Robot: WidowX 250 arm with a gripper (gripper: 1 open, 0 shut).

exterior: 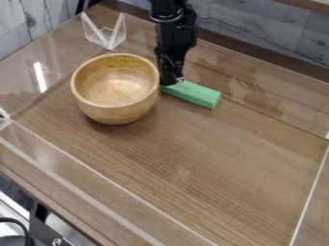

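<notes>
A wooden bowl (113,94) sits at the left of the table. A green rectangular block (193,93) lies just to its right. My dark gripper (170,75) reaches down from the top centre to beside the bowl's right rim, near the block's left end. Its fingertips are small and partly hidden by the rim, with nothing visible held; it looks shut.
Clear plastic pieces stand at the upper left and left edge. A grey wall runs along the back right. The front and right of the table are clear. A black cable is at the lower left corner.
</notes>
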